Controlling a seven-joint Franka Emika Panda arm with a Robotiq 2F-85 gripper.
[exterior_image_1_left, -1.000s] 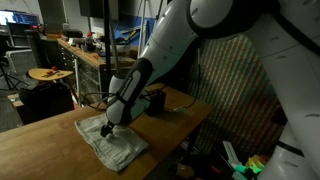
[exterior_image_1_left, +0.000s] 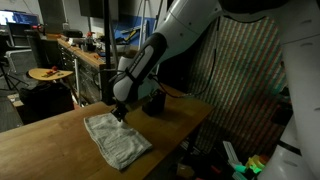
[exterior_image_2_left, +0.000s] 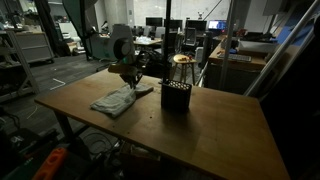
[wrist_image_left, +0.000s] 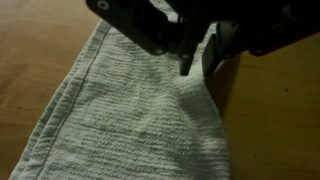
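A pale grey-white cloth (exterior_image_1_left: 120, 146) lies on the wooden table, spread out with some folds. My gripper (exterior_image_1_left: 121, 114) is at the cloth's far side. In the wrist view the fingers of my gripper are close together, shut on a raised fold of the cloth (wrist_image_left: 135, 105). Exterior view 2 shows the cloth (exterior_image_2_left: 114, 103) rising toward the gripper (exterior_image_2_left: 131, 86), while its near part rests flat. The arm hides some of the cloth's far edge.
A black open-topped box (exterior_image_2_left: 176, 97) stands on the table (exterior_image_2_left: 225, 125) close to the cloth. Bare tabletop lies beyond the box in exterior view 2. In exterior view 1 the table is also clear left of the cloth.
My gripper has moved away from the front, rightward and toward the table's far side in exterior view 1. The far part of the cloth has shifted slightly the same way.
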